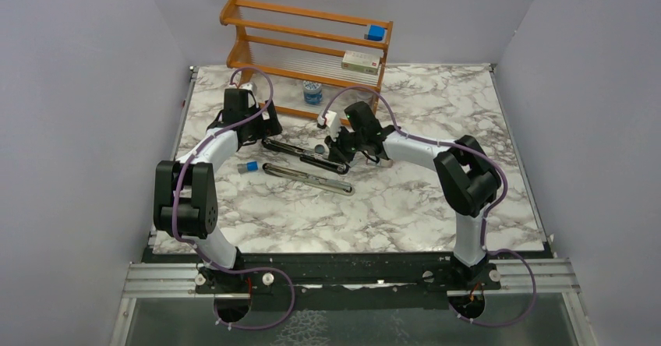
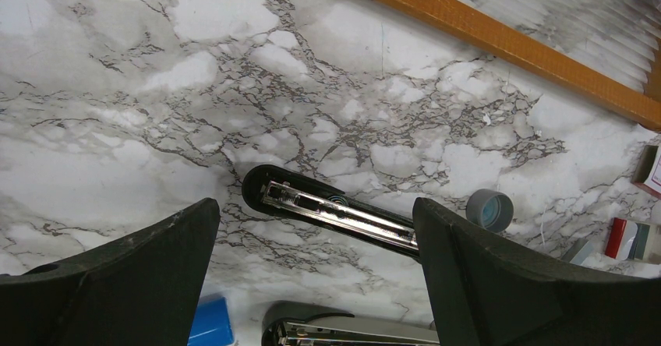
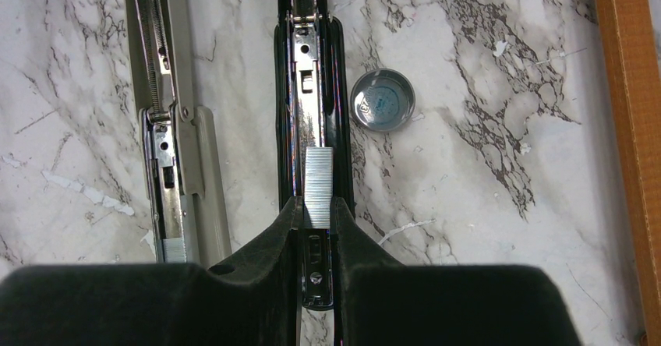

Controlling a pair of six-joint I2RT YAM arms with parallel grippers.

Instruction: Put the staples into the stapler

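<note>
The black stapler (image 3: 308,89) lies opened out flat on the marble table, its metal magazine exposed. A silvery strip of staples (image 3: 318,182) is lined up along the magazine, and my right gripper is shut on its near end. Whether the strip is fully seated in the channel cannot be told. Over the stapler's other end, in the left wrist view, my left gripper stands open and empty; the black stapler's far arm (image 2: 335,210) shows between its fingers, below them.
A grey stapler (image 3: 175,128), also opened out, lies parallel to the black one. Close beside the black stapler stands a small round cap (image 3: 382,100). A blue-ended box (image 1: 248,167) sits at the left. Behind is a wooden rack (image 1: 312,58); the front table is clear.
</note>
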